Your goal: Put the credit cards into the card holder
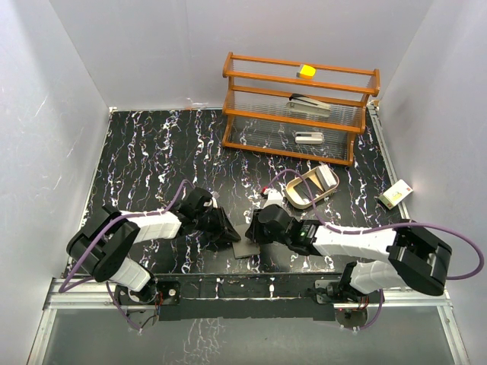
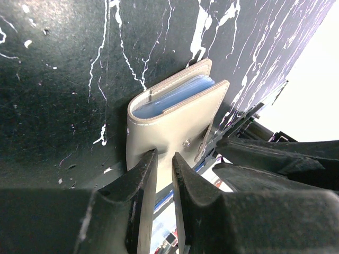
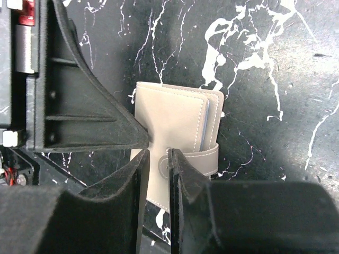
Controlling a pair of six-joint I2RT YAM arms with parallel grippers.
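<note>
The beige card holder [image 1: 246,249] lies between my two grippers near the front of the black marble table. In the left wrist view its body [image 2: 147,132] shows an open top with blue plastic sleeves [image 2: 172,98]. My left gripper is shut on the holder at its near side. In the right wrist view the holder [image 3: 164,116] has a snap strap [image 3: 198,161], and my right gripper has its fingertips at that strap; how far they are parted is hard to tell. I cannot make out separate cards at the holder.
An oval tray [image 1: 297,198] with items in it stands right of centre. A wooden shelf [image 1: 228,114] with staplers is at the back, and a small box [image 1: 396,193] lies at the right edge. The left back of the table [image 1: 152,144] is clear.
</note>
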